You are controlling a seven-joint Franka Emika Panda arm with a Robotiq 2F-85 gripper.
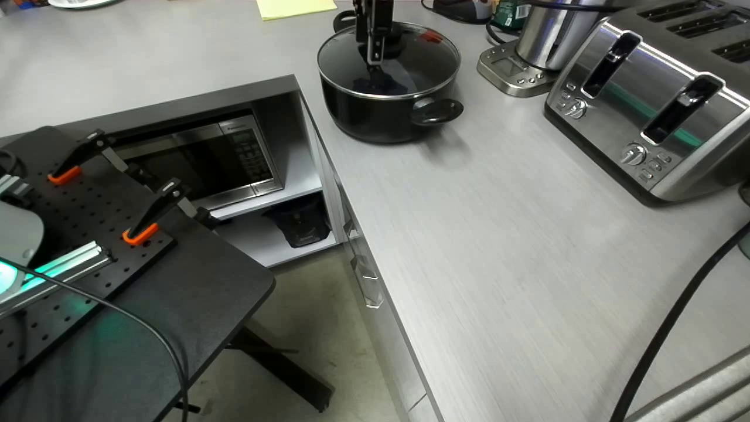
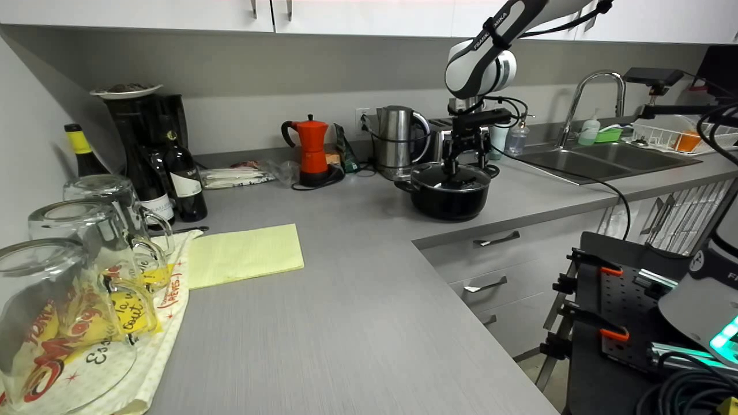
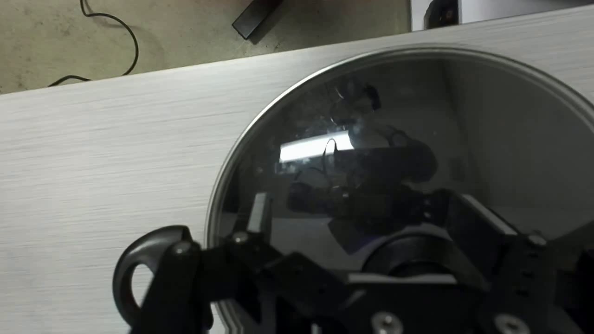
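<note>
A black pot (image 1: 379, 116) with two side handles stands on the counter near its inner corner, its glass lid (image 1: 429, 67) in place. My gripper is open above the lid, pointing down. In the wrist view its fingers (image 3: 259, 212) stand well apart, and the lid's round black knob (image 3: 415, 250) shows low in the picture, nearer the right finger. Nothing is visibly held. From exterior view 1 the gripper covers most of the knob; whether a finger touches it I cannot tell.
A toaster (image 1: 654, 105) and a steel kettle (image 2: 399, 138) stand near the pot. A red moka pot (image 2: 312, 148) and a yellow cloth (image 2: 245, 256) lie farther off. The counter's edge (image 1: 351, 211) runs close beside the pot; open counter (image 1: 527, 267) extends in front.
</note>
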